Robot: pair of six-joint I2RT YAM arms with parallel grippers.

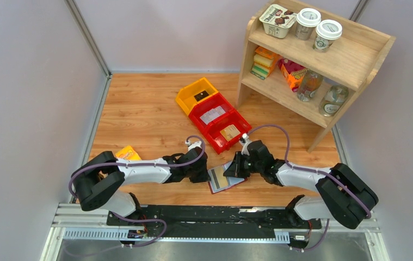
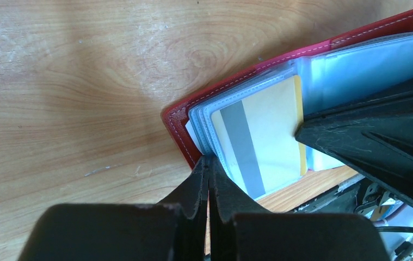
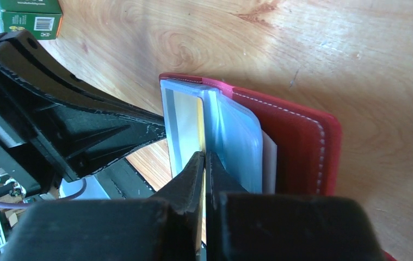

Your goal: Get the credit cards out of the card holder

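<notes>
The red card holder lies open on the wooden table between both grippers, its clear blue sleeves showing. A cream card with a grey stripe and yellow edge sits in the front sleeve. My left gripper is shut at the holder's left edge, against the sleeves. My right gripper has its fingertips close together at the card's yellow edge; whether the card is between them is hard to tell.
Red and yellow bins stand behind the holder. A wooden shelf with cups, bottles and snacks stands at the back right. An orange packet lies at the left.
</notes>
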